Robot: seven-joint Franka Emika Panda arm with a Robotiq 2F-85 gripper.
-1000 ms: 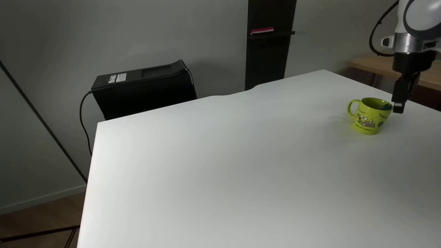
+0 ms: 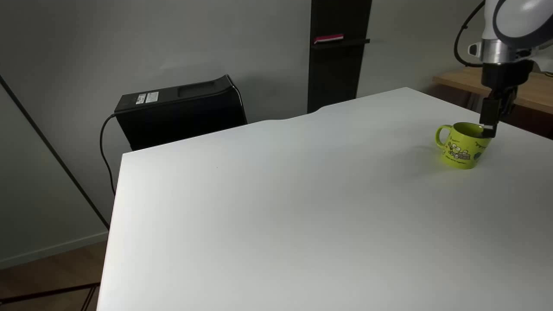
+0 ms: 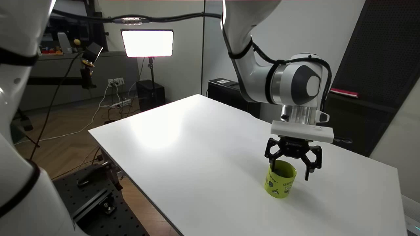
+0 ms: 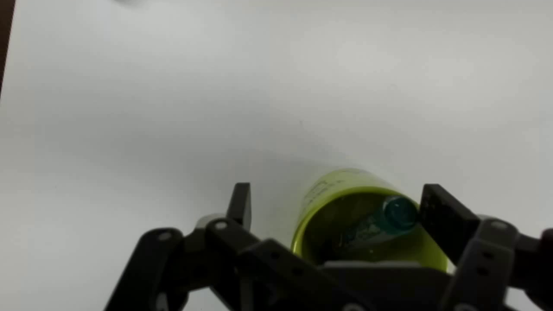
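A lime-green mug [image 2: 461,150] with printed drawings stands upright on the white table, its handle pointing left in exterior view 1. Inside it leans a small bottle with a teal cap [image 4: 400,213], seen from above in the wrist view; its lower part is in shadow. My gripper [image 3: 290,173] is open over the mug [image 3: 278,185], with nothing between its fingers. In the wrist view one finger [image 4: 239,206] is outside the mug to the left, while the other [image 4: 446,220] overlaps the rim beside the cap. Whether that finger touches either cannot be told.
The white table [image 2: 290,207] is otherwise bare, with wide free room left of the mug in exterior view 1. A black box-shaped device [image 2: 181,111] stands beyond its far edge. A lit panel lamp [image 3: 147,43] is in the background.
My gripper has shifted left and slightly up in exterior view 1, from the mug's right side to over its rim, now covering the cap there. The mug has not moved.
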